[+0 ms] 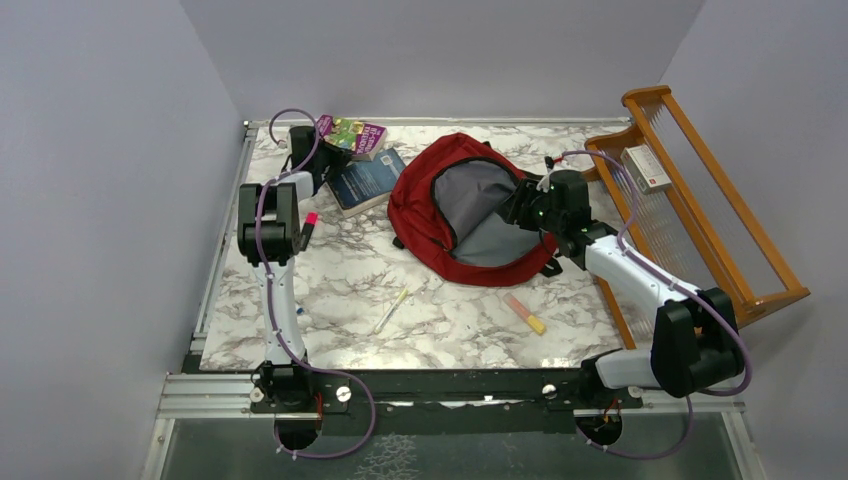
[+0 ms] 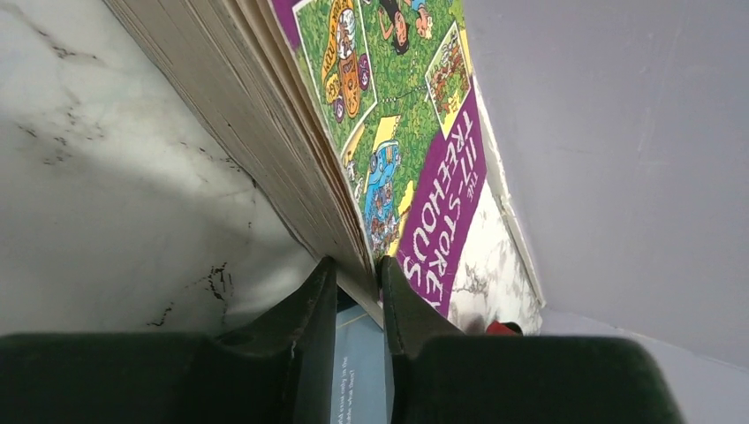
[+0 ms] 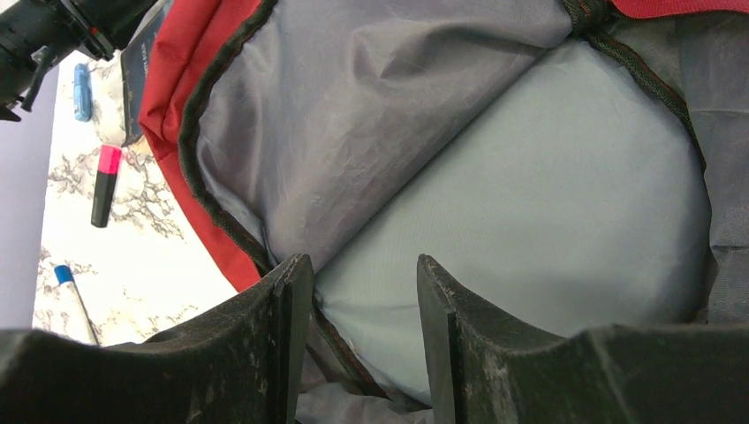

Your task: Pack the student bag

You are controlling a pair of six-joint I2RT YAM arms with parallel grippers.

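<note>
At the back left of the top view, the purple-and-green Treehouse book (image 1: 370, 142) lies by the upper end of a blue book (image 1: 368, 183). My left gripper is at the Treehouse book (image 2: 450, 194), its page edge between the fingers, one on each side. Whether they are clamped tight cannot be told. Part of the blue book (image 2: 359, 358) shows behind the fingers. The red bag (image 1: 420, 205) lies spread with its grey inside exposed. Over its right side is my right gripper, open, with only bag lining (image 3: 495, 203) beyond its fingers.
A pink-capped marker (image 1: 309, 230), a thin pen (image 1: 391, 311) and an orange-and-yellow stick (image 1: 524, 313) lie loose on the marble table. A wooden rack (image 1: 690, 205) holding a white box (image 1: 646, 169) stands to the right. The front middle is mostly clear.
</note>
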